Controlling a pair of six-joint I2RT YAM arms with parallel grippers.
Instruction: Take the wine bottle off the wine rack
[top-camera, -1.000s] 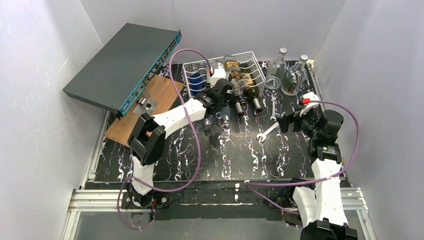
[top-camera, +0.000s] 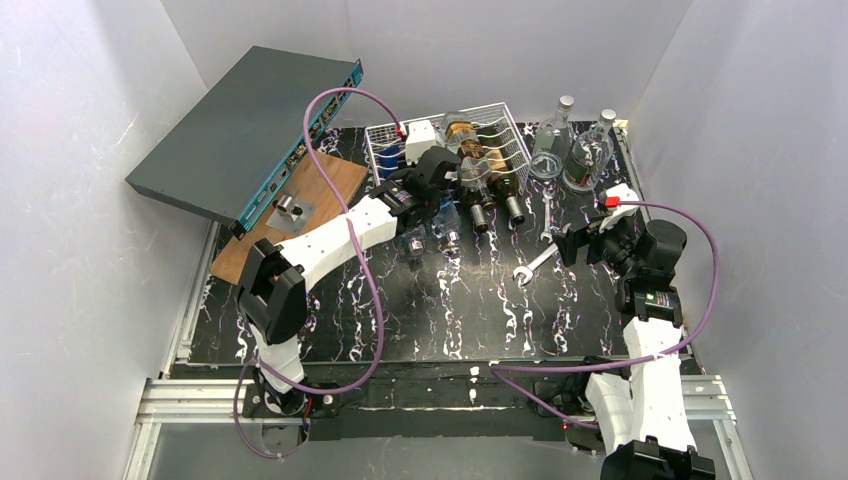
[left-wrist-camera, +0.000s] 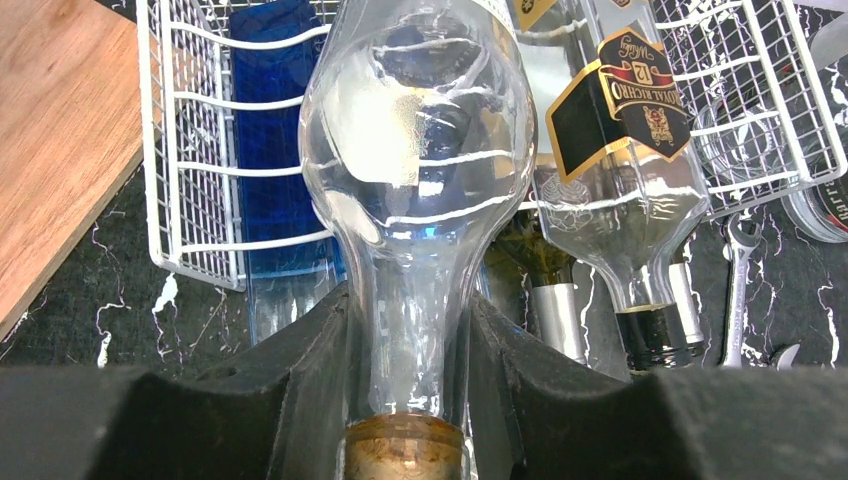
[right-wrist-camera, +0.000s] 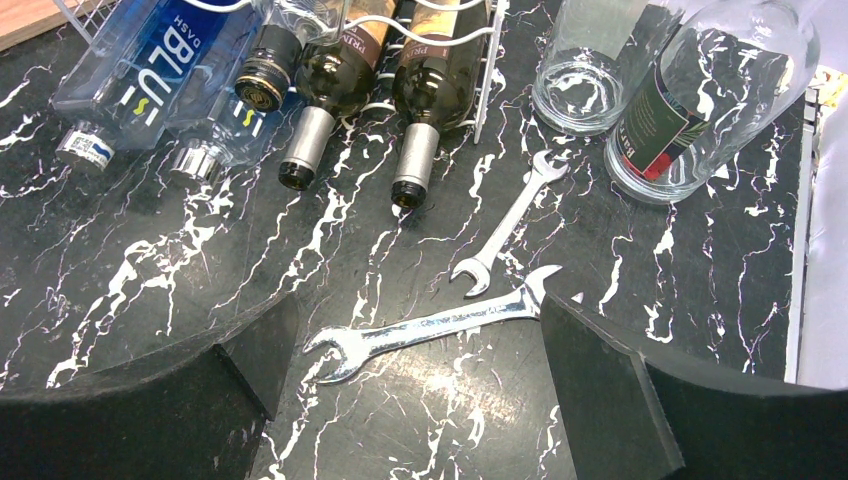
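A white wire rack (top-camera: 390, 130) holds blue bottles (left-wrist-camera: 268, 170), dark green wine bottles (right-wrist-camera: 430, 80) and a clear square bottle with a black label (left-wrist-camera: 620, 110). My left gripper is shut on the neck of a clear bottle (left-wrist-camera: 410, 170) with a brownish cap, above the rack. In the top view the left wrist largely covers that bottle. My right gripper stands open over the marble counter at the right, with nothing between its fingers, short of the rack.
Two tall clear bottles (top-camera: 588, 160) stand right of the rack. Two wrenches (right-wrist-camera: 430, 327) lie in front of them. A wooden board (top-camera: 240, 255) and grey slab device (top-camera: 240, 120) occupy the left. The front middle counter is clear.
My left arm has moved a little left and upward in the top view, its wrist higher over the rack. The right arm has not moved.
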